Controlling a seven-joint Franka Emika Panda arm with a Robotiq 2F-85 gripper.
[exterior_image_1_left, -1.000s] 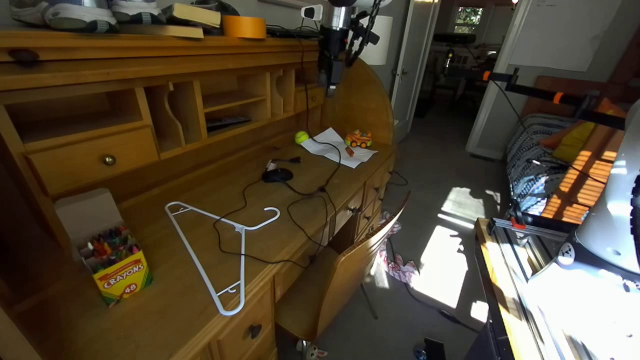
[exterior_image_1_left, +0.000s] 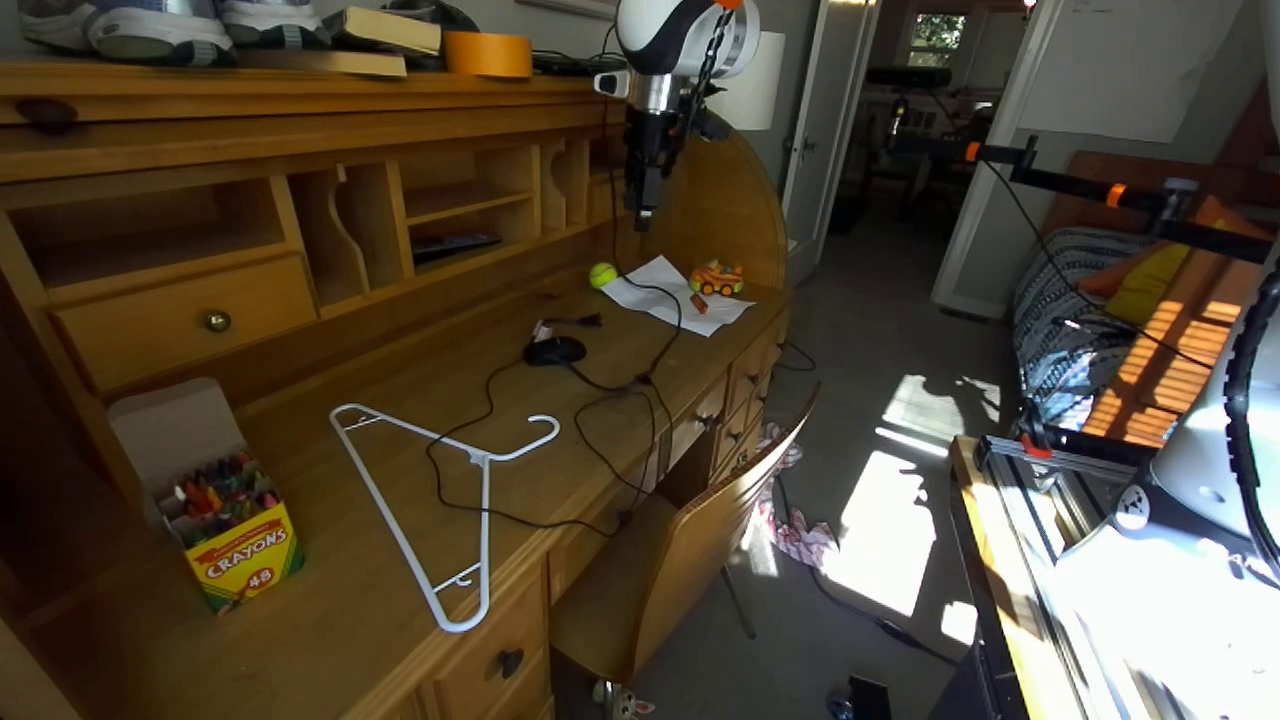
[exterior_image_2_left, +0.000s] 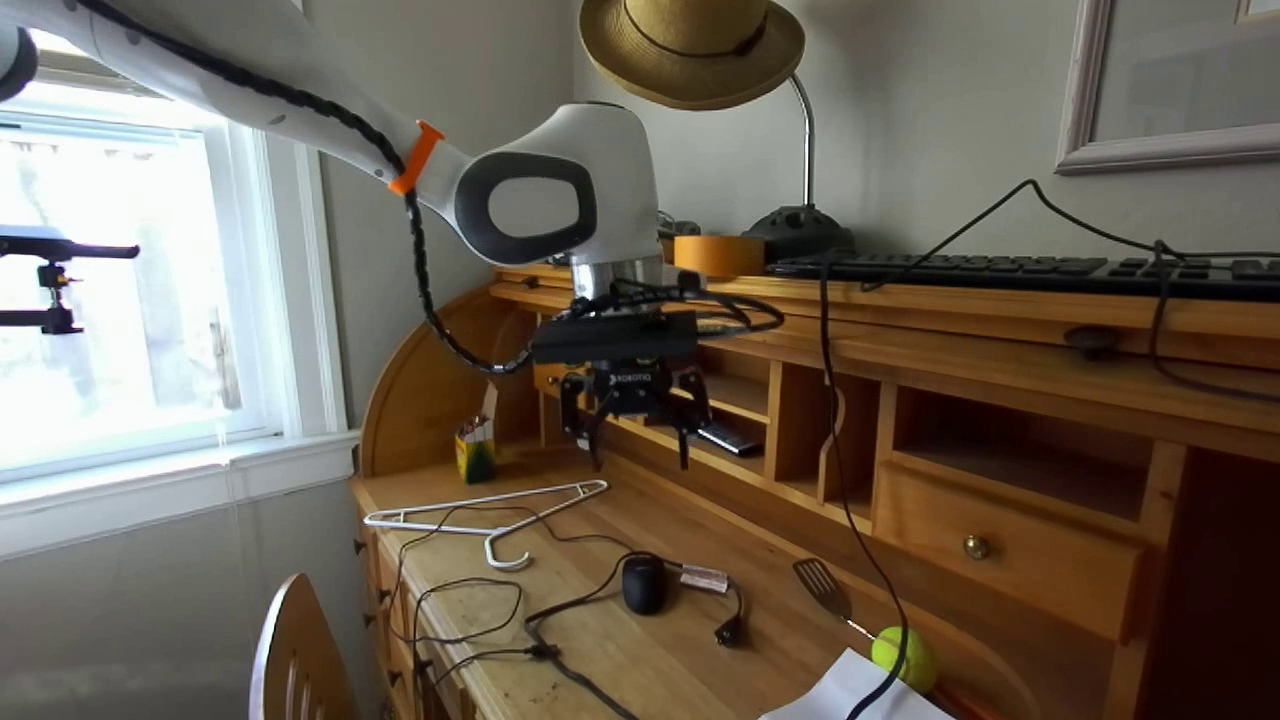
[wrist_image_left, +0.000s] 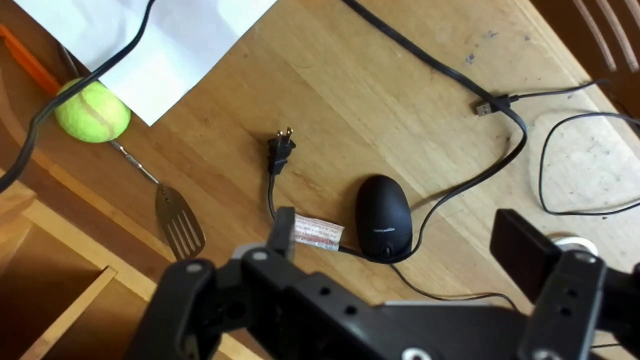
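High over the desk hangs my gripper (exterior_image_2_left: 639, 456), open, its fingers wide apart with nothing between them. Below it in the wrist view lies a black mouse (wrist_image_left: 384, 216), with a two-prong plug (wrist_image_left: 280, 151) and its white-labelled cord (wrist_image_left: 318, 233) beside it. A green tennis ball (wrist_image_left: 93, 111) touches a slotted metal spatula (wrist_image_left: 180, 222) and the corner of a white paper sheet (wrist_image_left: 174, 48). The white hanger (exterior_image_1_left: 486, 528) lies flat on the desk, and the open crayon box (exterior_image_1_left: 246, 552) stands at one end. An orange toy vehicle (exterior_image_1_left: 716, 278) rests by the paper.
Black cables (exterior_image_1_left: 648, 390) cross the desktop, and one hangs down from the upper shelf. The cubby shelves (exterior_image_2_left: 792, 420) line the back of the desk. A chair (exterior_image_1_left: 672, 564) stands at its front edge. Bare wood shows around the mouse.
In exterior view 1 my gripper has come down a little and shifted slightly left. The things on the desk have not moved.
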